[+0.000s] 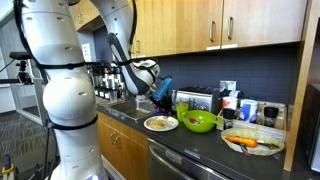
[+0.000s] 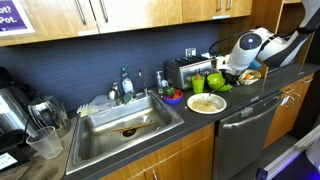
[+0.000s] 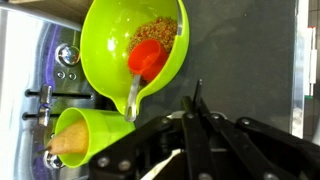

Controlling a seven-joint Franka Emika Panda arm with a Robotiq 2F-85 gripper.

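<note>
My gripper is in the lower middle of the wrist view, its dark fingers close together over the dark counter. The fingers look shut, but what lies between them is too dark and small to make out. Left of them is a green bowl with brown grains and a red scoop inside. Under the gripper, partly hidden by it, a pale plate shows. In exterior view 1 the white plate lies on the counter to the left of the green bowl, with the arm reaching over from the left.
A green cup holding something tan stands beside the bowl. The sink and its tap lie to one side. A toaster is by the wall. A tray of vegetables sits farther along the counter.
</note>
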